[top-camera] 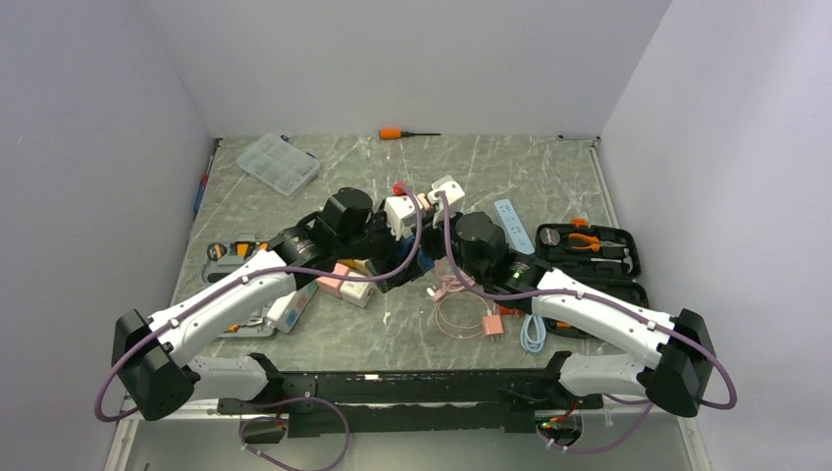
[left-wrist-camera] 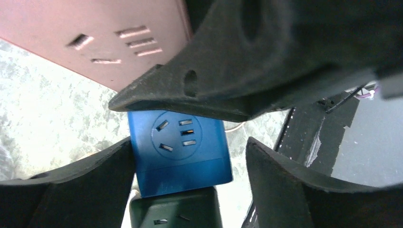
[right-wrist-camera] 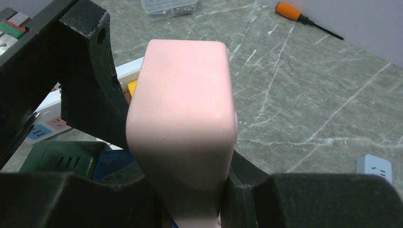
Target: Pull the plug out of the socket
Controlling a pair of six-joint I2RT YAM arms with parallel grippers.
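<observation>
A pink block (right-wrist-camera: 185, 95) stands upright between the fingers of my right gripper, which is shut on it. In the left wrist view, the slotted face of the pink block (left-wrist-camera: 100, 40) fills the upper left. Below it, a blue socket block (left-wrist-camera: 178, 147) adjoins a dark green block (left-wrist-camera: 176, 211). My left gripper is part open around the blue block: one finger (left-wrist-camera: 95, 185) is close to its left side, while a gap shows at the right. A black right-gripper finger crosses above, hiding whether pink and blue are joined.
Near the arms lie pink and white socket blocks (top-camera: 355, 290), a pink cable with its charger (top-camera: 493, 325), a blue cable (top-camera: 533, 334) and an open tool case (top-camera: 589, 250). An orange screwdriver (top-camera: 390, 133) lies at the back, where the table is mostly clear.
</observation>
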